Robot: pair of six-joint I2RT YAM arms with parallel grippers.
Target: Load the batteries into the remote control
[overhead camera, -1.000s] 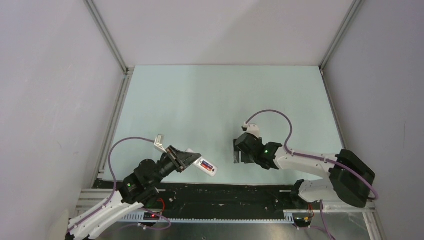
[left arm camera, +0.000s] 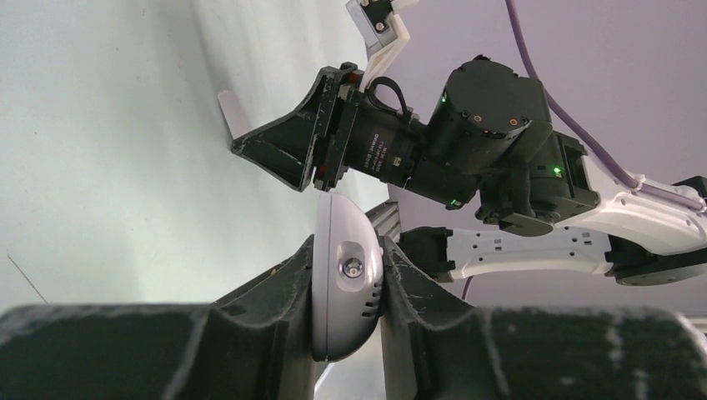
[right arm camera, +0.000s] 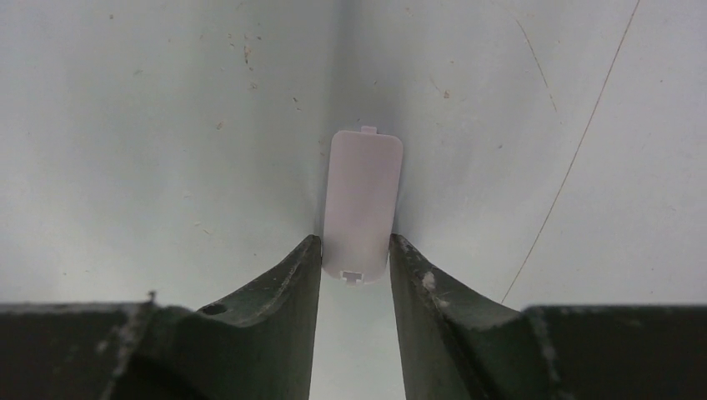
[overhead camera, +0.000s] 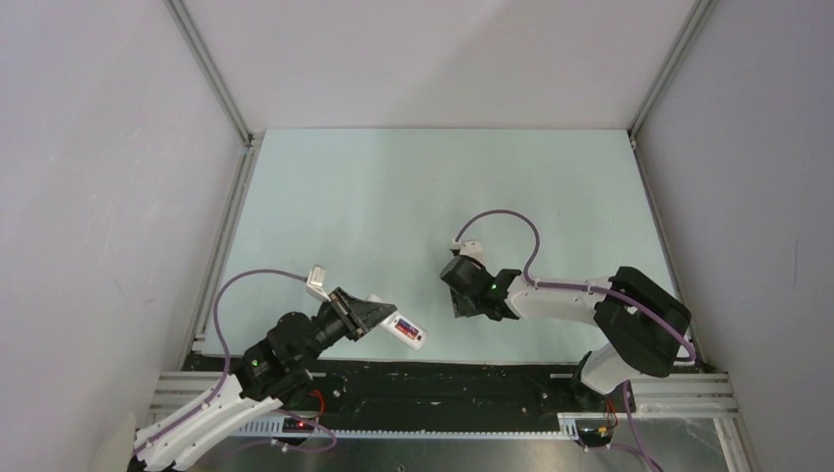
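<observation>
The white remote (overhead camera: 405, 327), its compartment uncovered with batteries showing, is held in my left gripper (overhead camera: 378, 309) near the front edge; in the left wrist view its rounded end (left arm camera: 340, 267) sits between the fingers. The pale battery cover (right arm camera: 363, 196) lies flat on the table in the right wrist view. My right gripper is low over it, part open, its fingertips at either side of the cover's lower end; whether they touch it is unclear. In the top view the right gripper (overhead camera: 460, 300) is right of the remote.
The white table (overhead camera: 413, 177) is clear behind both arms. Walls border it at the back and sides, and a dark strip runs along the front edge.
My right arm has moved left and slightly back, bringing its gripper over the cover. The left arm and remote have not moved.
</observation>
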